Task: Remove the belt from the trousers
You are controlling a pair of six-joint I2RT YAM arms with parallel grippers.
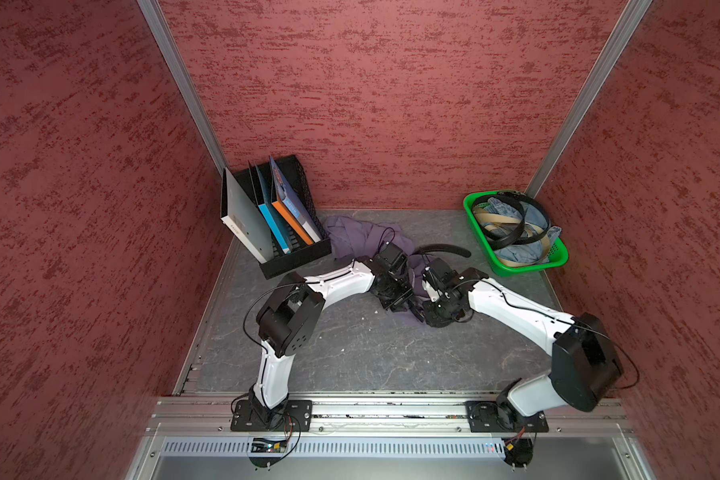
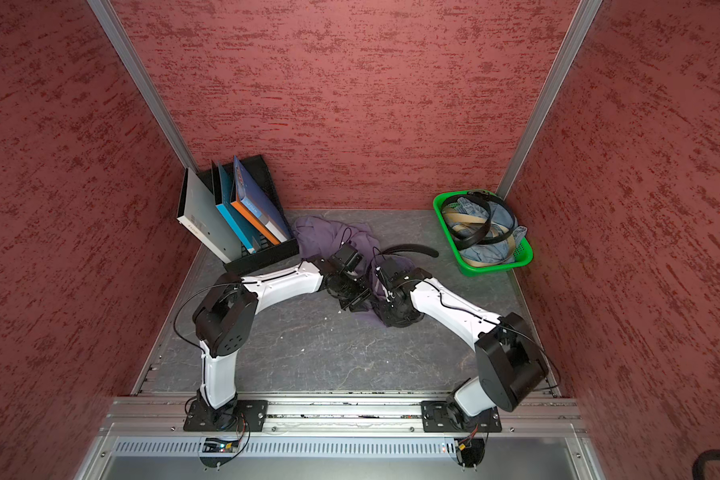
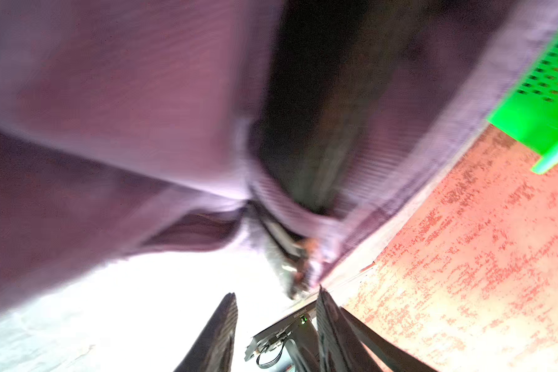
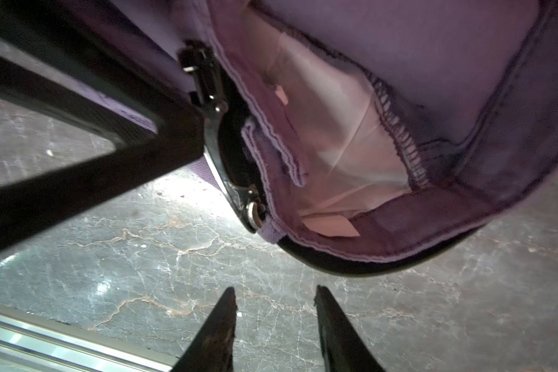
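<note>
Purple trousers [image 1: 360, 234] lie crumpled mid-table. A black belt is still round their waistband; its loose end [image 1: 446, 249] sticks out toward the basket. In the right wrist view the belt's metal buckle [image 4: 220, 155] sits at the front of the waistband, with the left gripper's dark fingers [image 4: 173, 133] right against or over it. My left gripper is open, its tips just below the blurred buckle [image 3: 296, 272], nothing clearly between them. My right gripper is open too, with bare table between its fingers, short of the waistband [image 4: 384, 241].
A green basket [image 1: 513, 269] with jeans and coiled belts stands at the back right. Binders [image 1: 248, 220] lean in a black rack at the back left. The front of the table [image 1: 352, 360] is clear.
</note>
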